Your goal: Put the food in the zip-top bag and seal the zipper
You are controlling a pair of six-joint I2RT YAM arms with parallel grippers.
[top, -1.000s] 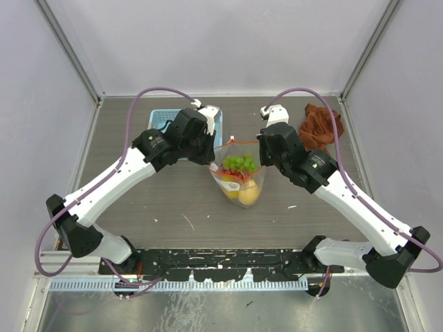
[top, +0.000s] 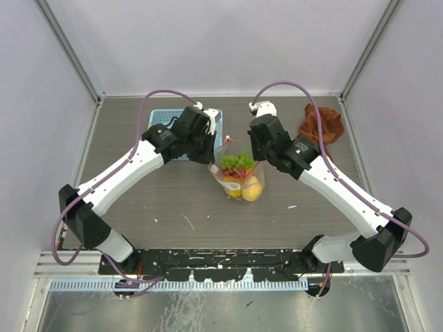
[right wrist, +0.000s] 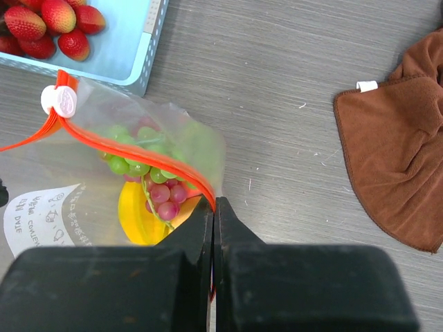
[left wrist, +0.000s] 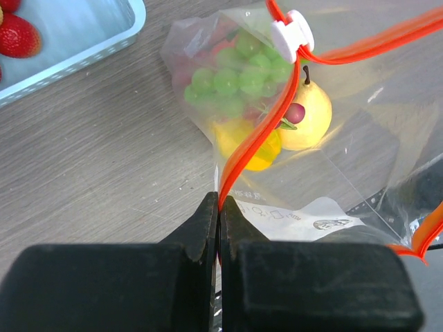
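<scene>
The clear zip top bag (top: pixel 235 147) hangs between my two grippers, its orange-edged mouth spread wide. Green grapes (top: pixel 237 161), a pear (left wrist: pixel 311 116), a yellow food piece (right wrist: pixel 137 216) and purple grapes (right wrist: pixel 168 199) are inside. My left gripper is shut on one side of the orange rim. On the opposite side, my right gripper pinches the rim between its closed fingers. The white zipper slider (left wrist: pixel 293 34) sits at the far corner of the mouth, apart from both grippers.
Behind the left arm stands a light blue basket (top: pixel 160 117), with strawberries (right wrist: pixel 61 24) in it. A brown cloth (right wrist: pixel 394 145) lies at the back right. Bare table (top: pixel 166 214) spreads in front of the bag.
Over the last second my right gripper has moved left, toward the left one, and lifted the rim with it. The left gripper has moved down and slightly toward the back. The bag's lower part has swayed slightly.
</scene>
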